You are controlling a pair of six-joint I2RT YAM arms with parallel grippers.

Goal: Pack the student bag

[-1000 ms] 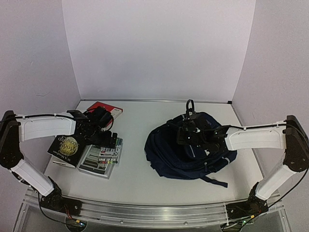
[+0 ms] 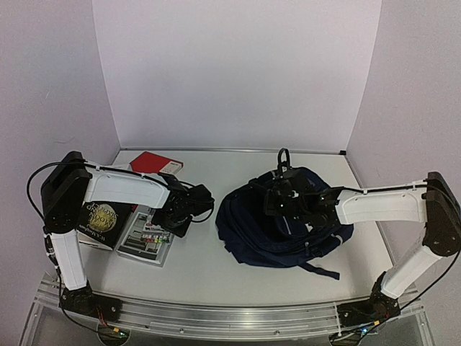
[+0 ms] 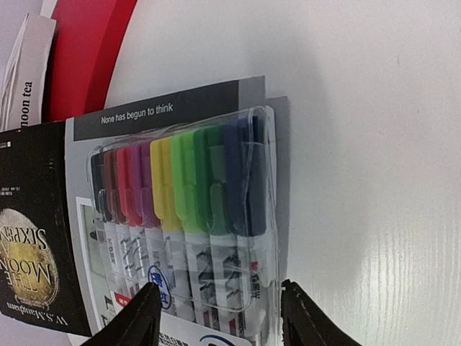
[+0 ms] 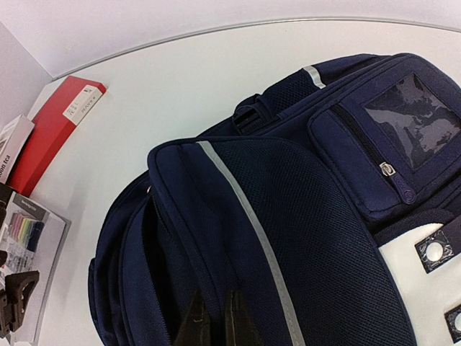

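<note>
The navy backpack point(image 2: 284, 238) lies at the right of the table, its mouth held apart. My right gripper is shut on the fabric edge of the bag's opening. A clear case of coloured markers point(image 3: 180, 194) rests on a grey notebook point(image 3: 169, 103) at the left. My left gripper is open over the case's near end, one finger above the case and the other by its right edge. To the left lies a black book point(image 3: 32, 223). Behind are a red box point(image 2: 155, 162) and a white book point(image 4: 13, 148).
Bare white table point(image 2: 191, 267) separates the stationery from the bag. Walls close in the back and both sides. A bag strap point(image 2: 320, 272) trails toward the front right.
My left arm has swung to the right and its gripper now sits near the right edge of the marker case. The right arm and the backpack have stayed still.
</note>
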